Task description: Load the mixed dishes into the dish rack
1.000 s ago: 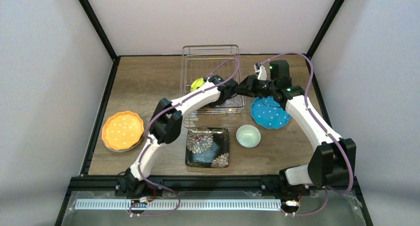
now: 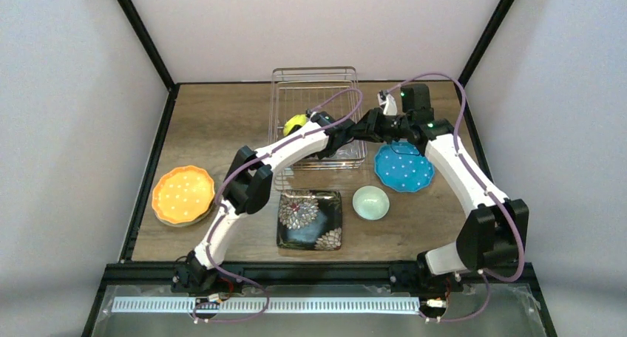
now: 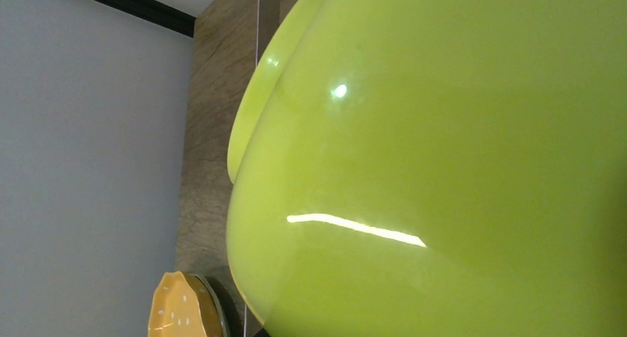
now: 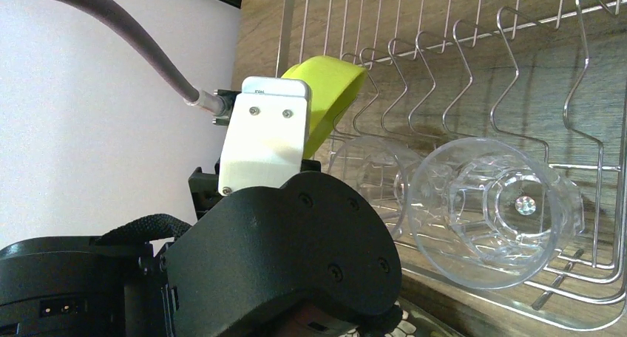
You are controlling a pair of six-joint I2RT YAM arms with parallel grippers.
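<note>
A yellow-green dish [image 2: 296,120] [image 3: 444,145] [image 4: 334,89] is at the wire rack [image 2: 314,75] [image 4: 577,12], right at my left gripper, filling that wrist view. The left gripper's fingers are hidden behind dish and arm, so its grip cannot be judged. Two clear cups [image 4: 484,219] lie in the rack. My right gripper is above the rack's right part, beside the left one; its fingertips and opening are hard to see. Orange plates [image 2: 182,195], a blue plate [image 2: 405,174], a pale green bowl [image 2: 370,202] and a dark square plate [image 2: 309,226] rest on the table.
Walls enclose the table [image 2: 222,115] at back and sides. Bare wood lies left of the rack. Both arms crowd the space over the rack and its right side.
My right arm has shifted slightly toward the back. The yellow-green dish shows a little more beside the left gripper; the left arm is otherwise almost still.
</note>
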